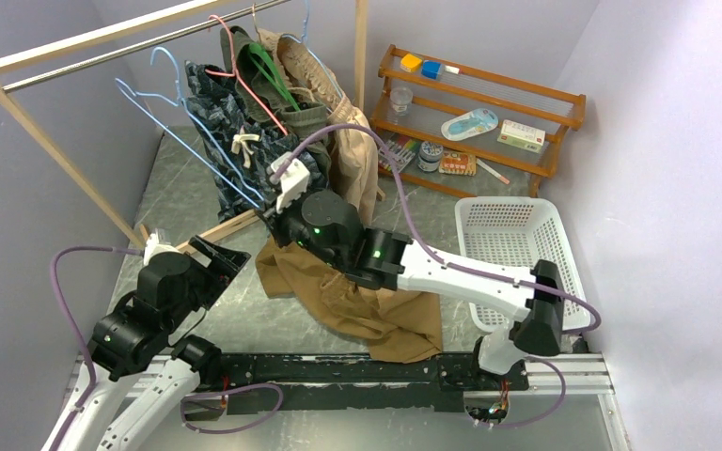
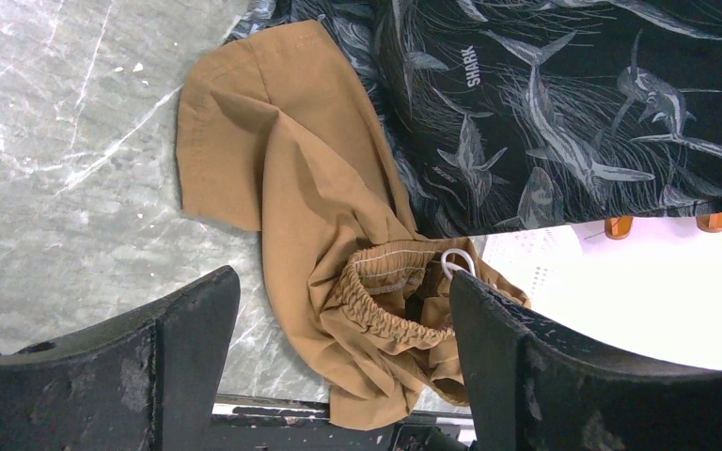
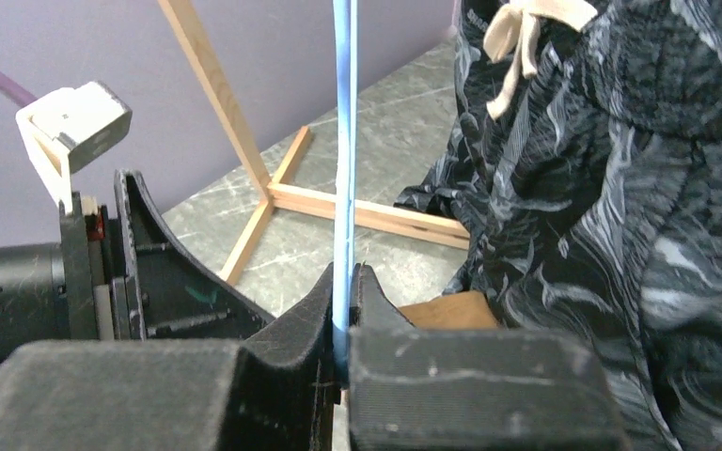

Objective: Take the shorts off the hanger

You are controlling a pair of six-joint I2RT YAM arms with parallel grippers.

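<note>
Brown shorts (image 1: 338,301) lie crumpled on the grey floor; in the left wrist view the brown shorts (image 2: 291,178) show an elastic waist and a pale drawstring. My right gripper (image 1: 273,209) is shut on the end of an empty blue hanger (image 1: 188,113), held up in front of the rack. In the right wrist view the blue hanger (image 3: 345,188) rises from between the pressed-together fingers. My left gripper (image 1: 228,254) stands open at the lower left, nothing between its fingers, off to the left of the shorts.
On the rack's metal rail (image 1: 141,45) hang dark patterned shorts (image 1: 216,122) on a pink hanger (image 1: 244,75), plus green and beige garments. A white basket (image 1: 508,211) stands at the right, below a wooden shelf (image 1: 489,136). Bare floor lies left of the brown shorts.
</note>
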